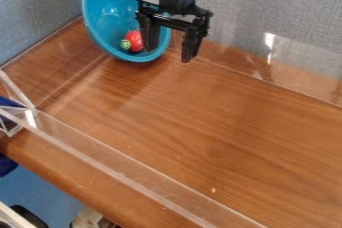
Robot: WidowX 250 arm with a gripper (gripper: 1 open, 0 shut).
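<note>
My black gripper (170,34) is open at the top centre, one finger reaching into the blue bowl (104,4) and the other outside it to the right. A red strawberry (134,42) lies in the bowl, beside and partly behind the left finger. The bowl rests tilted at the back left of the wooden table.
The wooden table (201,142) is clear across the middle and right. Clear low walls run along its edges. A grey textured wall stands behind, and dark blue and white objects lie beyond the left edge.
</note>
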